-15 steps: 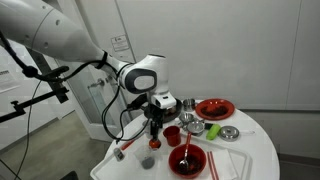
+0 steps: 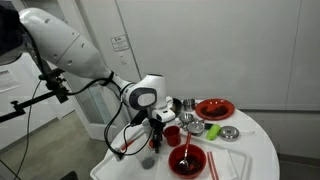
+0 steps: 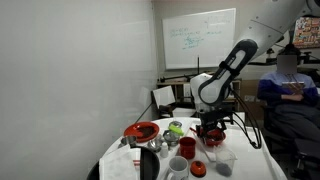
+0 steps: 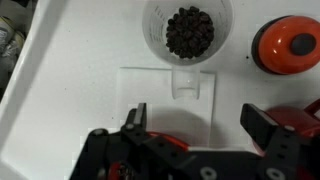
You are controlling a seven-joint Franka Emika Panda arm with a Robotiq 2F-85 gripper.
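My gripper is open, its two dark fingers set wide apart with nothing held between them. Just ahead of it in the wrist view is a clear cup of dark beans [image 4: 187,30], whose clear handle tab [image 4: 185,83] points toward the gap. In exterior view 2 the clear cup [image 3: 224,160] stands near the front of the table. From exterior view 1, the gripper [image 2: 156,141] hangs low over the table, left of a red bowl [image 2: 190,166]. Contact with anything cannot be made out.
A red round item with a black top [image 4: 287,45] sits close beside the cup. A red mug [image 2: 171,135] stands behind the bowl, near metal pots and a red plate [image 2: 214,108]. The table's left front [image 2: 112,168] looks fairly clear.
In exterior view 1 my arm has come down, bringing the gripper lower toward the table. The objects on the table appear unmoved.
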